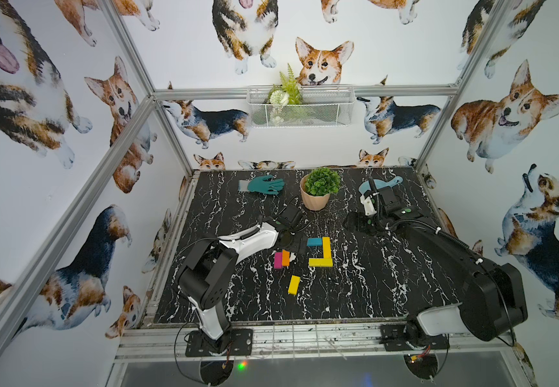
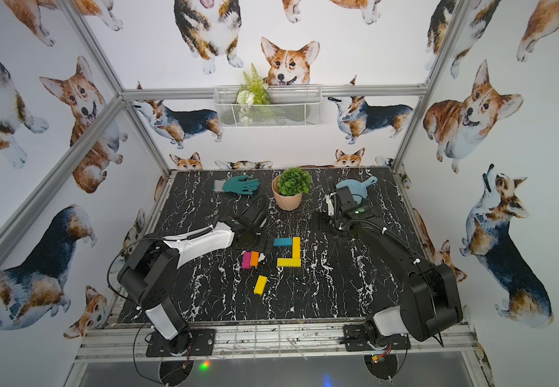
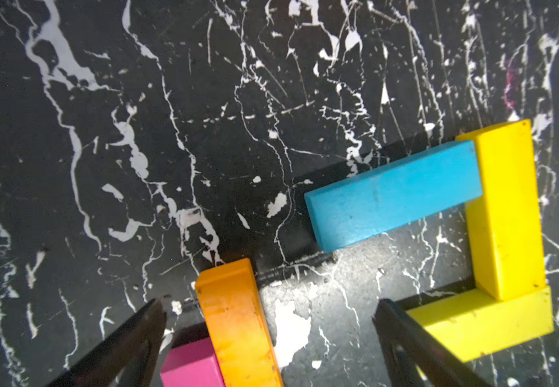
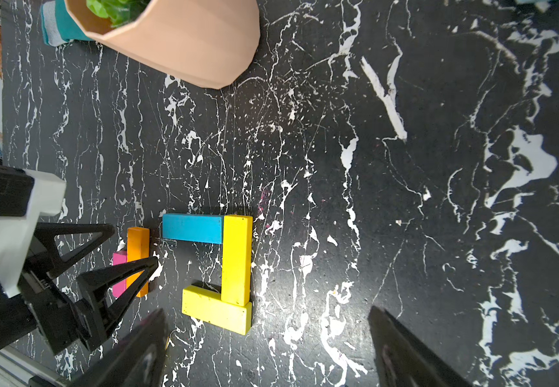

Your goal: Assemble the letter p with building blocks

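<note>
An upright yellow block (image 4: 237, 258) stands in line with a yellow block (image 4: 215, 308) across its near end; they touch. A blue block (image 3: 395, 193) lies against the left side of the upright's far end, making an open-left shape. Left of them, an orange block (image 3: 237, 322) lies beside a pink block (image 3: 192, 364), touching it. A lone yellow block (image 1: 293, 285) rests nearer the front. My left gripper hangs open over the area between orange and blue, nothing between its fingers. My right gripper is open and empty, right of the blocks.
A potted plant (image 1: 316, 196) stands behind the blocks. At the back lie a teal glove (image 1: 265, 185) and a light blue dustpan (image 2: 357, 188), partly behind the right arm. The table's right front is clear.
</note>
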